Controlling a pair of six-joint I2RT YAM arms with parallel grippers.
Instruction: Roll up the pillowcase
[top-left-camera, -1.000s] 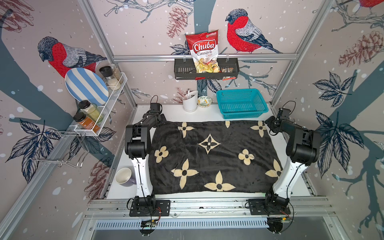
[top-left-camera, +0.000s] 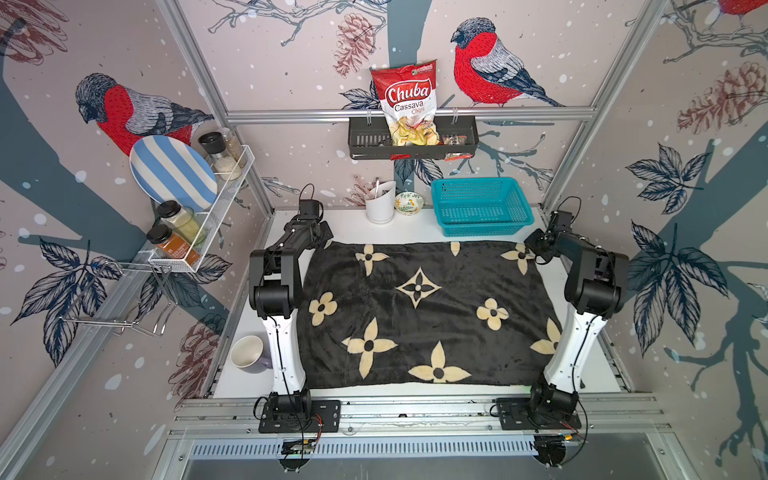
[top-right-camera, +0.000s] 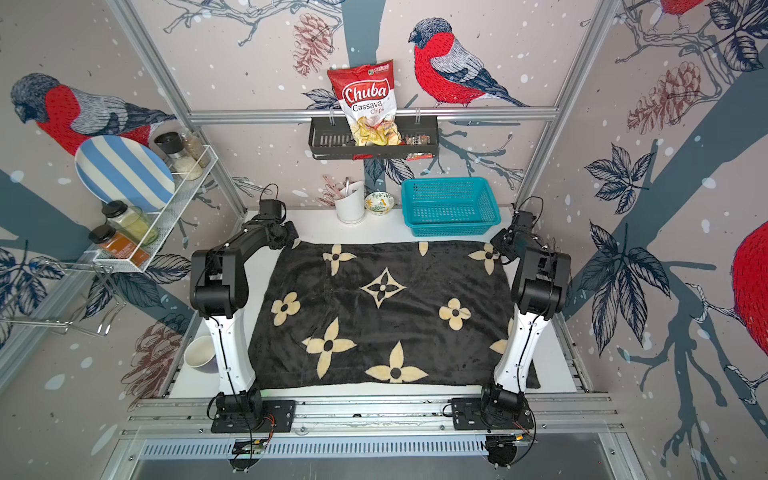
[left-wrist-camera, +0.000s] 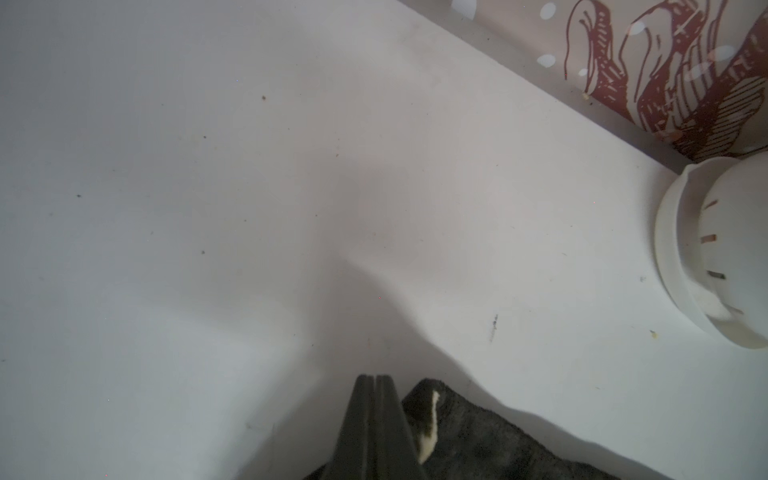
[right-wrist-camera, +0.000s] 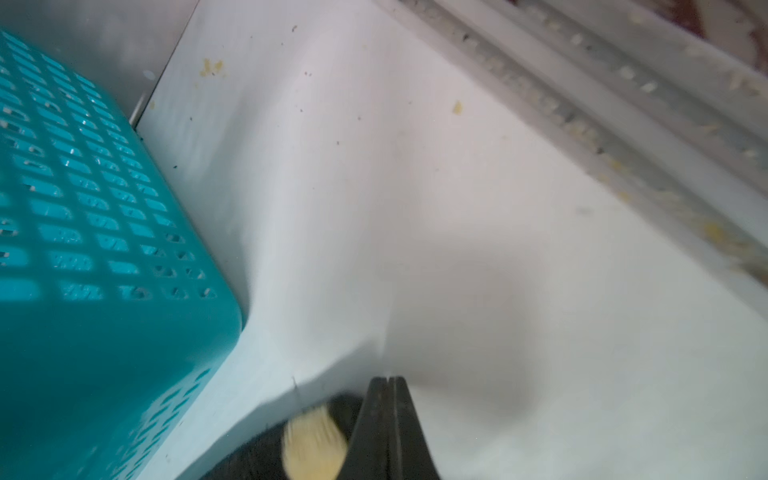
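Observation:
The black pillowcase (top-left-camera: 416, 320) with cream flower shapes lies spread flat over most of the table. At its far left corner my left gripper (top-left-camera: 325, 240) is down and shut. In the left wrist view the dark pillowcase corner (left-wrist-camera: 480, 436) shows right beside the closed fingers (left-wrist-camera: 360, 424). My right gripper (top-left-camera: 534, 245), also shut, is at the far right corner. The right wrist view has the pillowcase edge (right-wrist-camera: 264, 452) with a cream patch against the left side of the fingers (right-wrist-camera: 372, 440). No cloth shows clearly between either pair of fingertips.
A teal basket (top-left-camera: 484, 228) stands close behind the pillowcase, beside my right gripper. A white utensil holder (top-left-camera: 381, 206) and a small bowl (top-left-camera: 409, 203) are left of it. By the left arm's base sits a mug (top-left-camera: 249, 353). Bare table (left-wrist-camera: 240, 200) lies beyond the far left corner.
My right arm has swung left, its gripper now closer at the far right corner. The teal basket has shifted slightly left. The left arm has barely moved, and the pillowcase stays spread out.

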